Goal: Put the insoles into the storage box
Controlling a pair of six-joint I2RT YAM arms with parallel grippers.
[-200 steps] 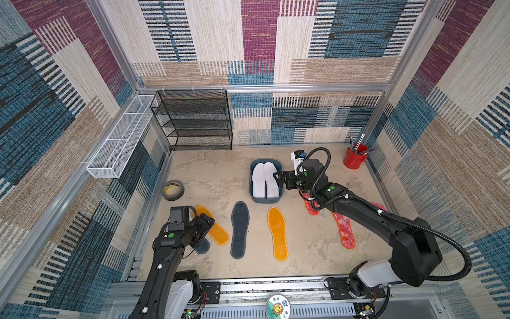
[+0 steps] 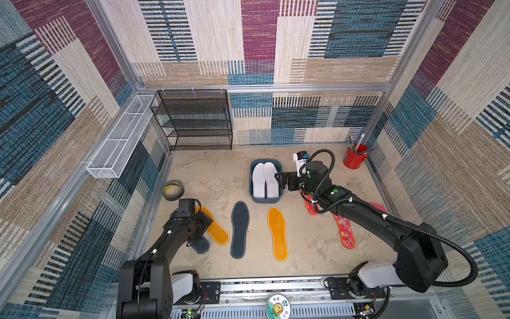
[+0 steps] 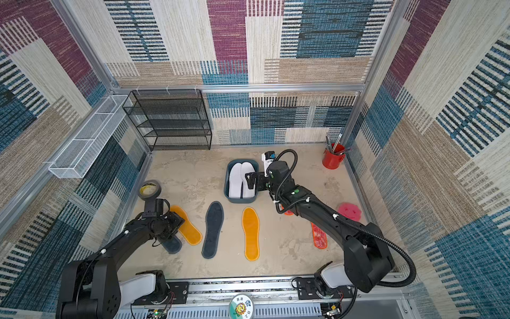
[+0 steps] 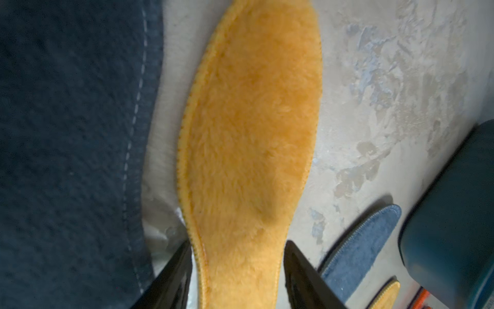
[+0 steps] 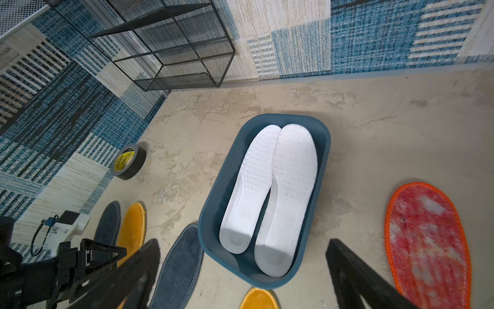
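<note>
A blue-grey storage box holds two white insoles. My left gripper hangs low over the left yellow insole, part open, one finger at each side of it; whether it touches is unclear. A dark insole lies beside it. Another dark insole and a yellow insole lie centre front. Red insoles lie to the right. My right gripper is open beside the box's right side, nothing between its fingers.
A tape roll is at the left, a black wire rack at the back left, a white basket on the left wall, a red pen cup at the back right. Table space is clear behind the box.
My left arm has moved up the table, toward the back, over the yellow insole. The right arm has shifted slightly to the right.
</note>
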